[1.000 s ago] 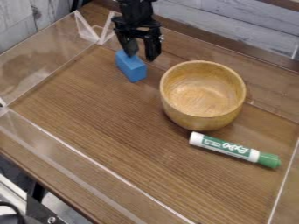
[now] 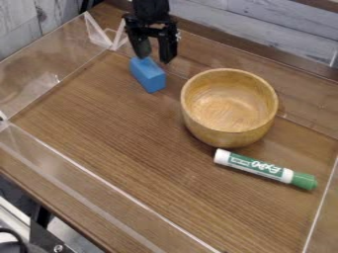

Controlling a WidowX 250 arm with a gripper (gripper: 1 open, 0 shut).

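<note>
The black gripper (image 2: pixel 150 47) is at the top centre, open, just above and behind a small blue block (image 2: pixel 146 74) on the wooden table. Whether anything touches it is hard to tell. A tan wooden bowl (image 2: pixel 228 131) sits right of the block. A white-and-green marker (image 2: pixel 264 168) lies at the lower right.
The table (image 2: pixel 132 178) is clear across the lower left and centre. Clear walls border the left side.
The gripper has risen slightly away from the blue block, showing more of the block's top. The bowl and marker are unmoved.
</note>
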